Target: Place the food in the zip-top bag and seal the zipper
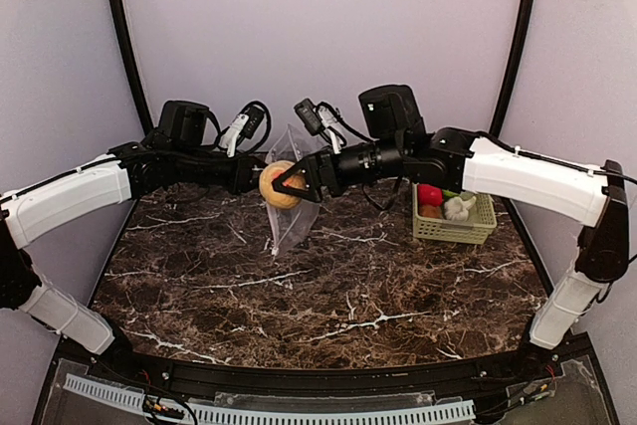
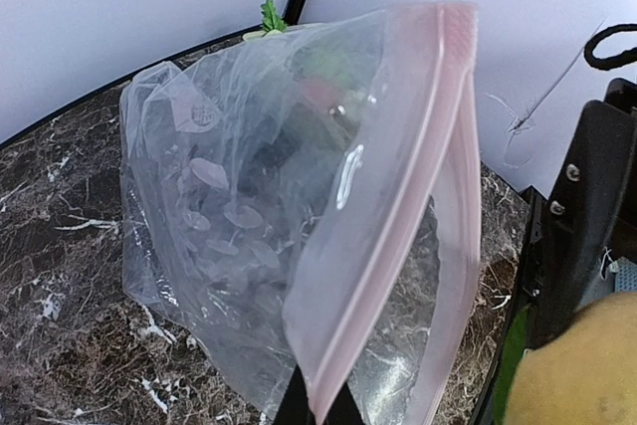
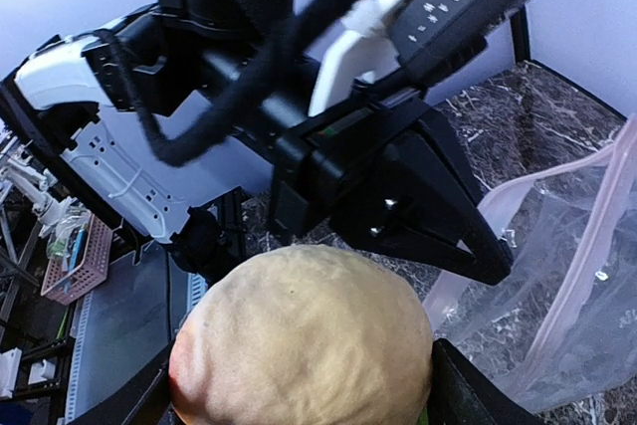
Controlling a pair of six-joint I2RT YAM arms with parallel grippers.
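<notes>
A clear zip bag with a pink zipper edge hangs upright from my left gripper, which is shut on its rim. In the left wrist view the zipper side looks parted. My right gripper is shut on a round tan food item with a reddish patch, held at the bag's mouth, in front of it in the top view. In the left wrist view this food shows at the lower right, beside the bag.
A green plastic basket at the back right holds a red item, a white garlic-like item and other produce. The dark marble tabletop is clear at the front and left.
</notes>
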